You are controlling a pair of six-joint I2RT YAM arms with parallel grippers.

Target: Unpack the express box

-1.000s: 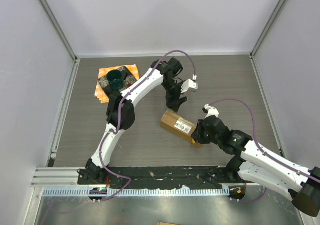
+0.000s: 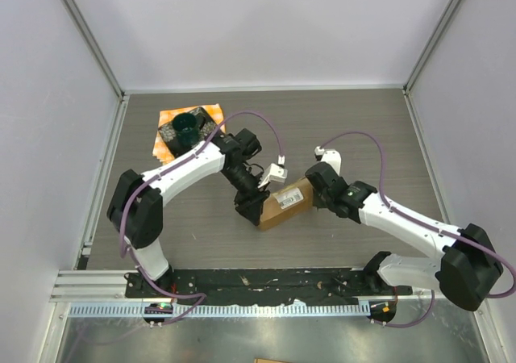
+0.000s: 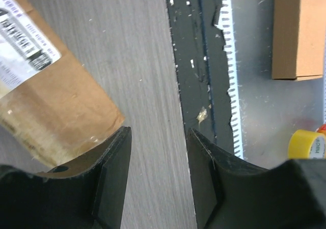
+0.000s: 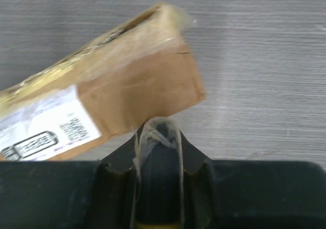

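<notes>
A brown cardboard box (image 2: 276, 213) with a white shipping label (image 2: 288, 198) lies on the table between my two grippers, its right end angled toward the back. By its left end my left gripper stands open; only bare table shows between its fingers, and the box (image 3: 76, 104) lies to one side. My right gripper is shut on a narrow dark tool (image 4: 160, 180) with a yellowish part and a cloudy edge. That tool's tip is by the near edge of the box (image 4: 142, 89) in the right wrist view; whether they touch I cannot tell.
At the back left, an orange checked cloth (image 2: 164, 147) lies under a dark patterned tray with a green cup (image 2: 185, 126). Beyond the front rail, the left wrist view has another cardboard box (image 3: 310, 33) and a yellow roll (image 3: 301, 144). The back right table is clear.
The box has turned counterclockwise, its right end swinging toward the back. My left gripper has come forward and left to the box's left end; my right gripper has shifted back.
</notes>
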